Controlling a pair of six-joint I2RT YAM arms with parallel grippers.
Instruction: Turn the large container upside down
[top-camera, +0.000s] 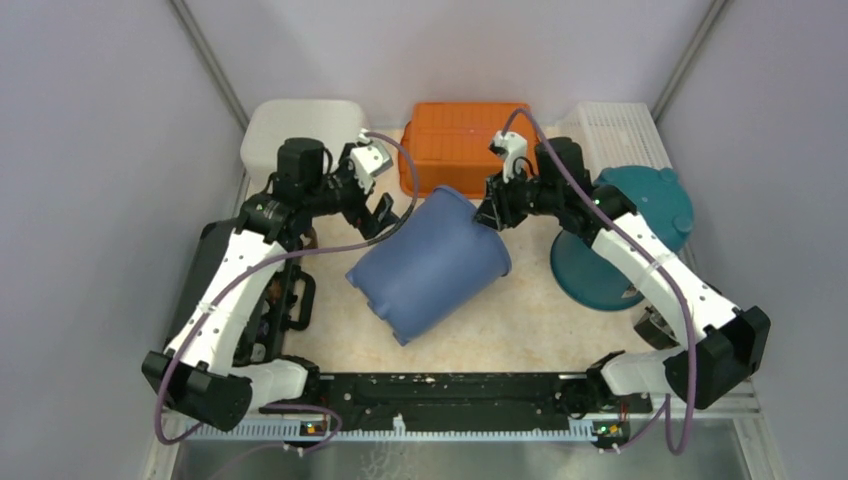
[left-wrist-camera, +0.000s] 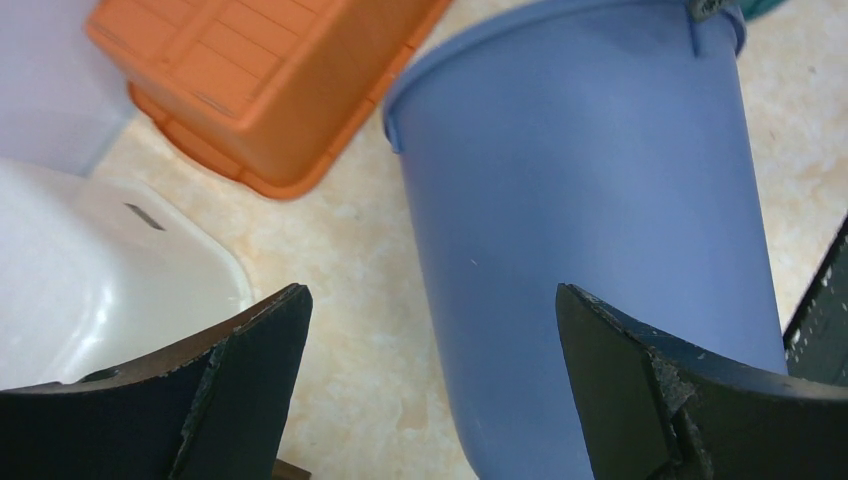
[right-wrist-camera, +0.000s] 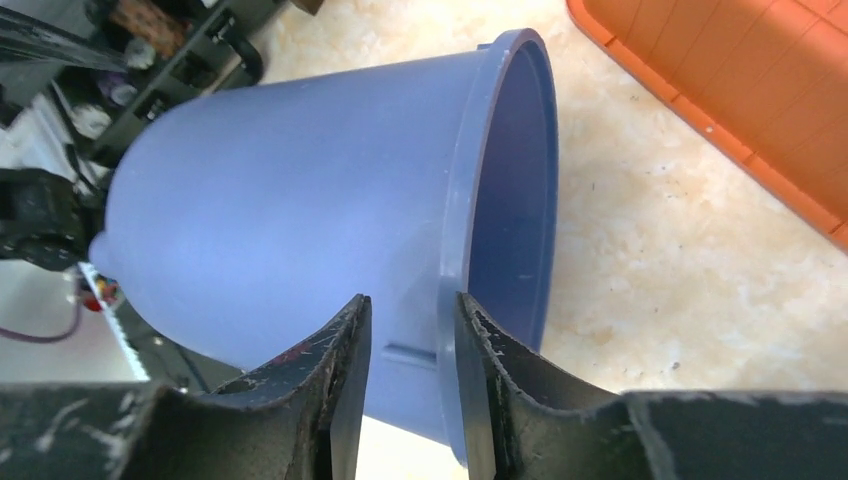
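The large blue container (top-camera: 432, 265) lies on its side on the table, its open mouth facing up and to the right in the top view and its base toward the lower left. My left gripper (top-camera: 383, 220) is open by the container's upper left side; in the left wrist view the blue wall (left-wrist-camera: 590, 190) shows beyond its right finger. At the mouth, my right gripper (top-camera: 488, 213) stands open. Its right finger (right-wrist-camera: 480, 370) overlaps the container's rim (right-wrist-camera: 468, 170) in the right wrist view; whether they touch, I cannot tell.
An orange bin (top-camera: 465, 145) stands close behind the mouth. A white tub (top-camera: 300, 130) is at the back left, a white basket (top-camera: 618, 135) at the back right. On the right sits a teal container (top-camera: 600, 275), on the left a black toolbox (top-camera: 210, 285). Table in front is clear.
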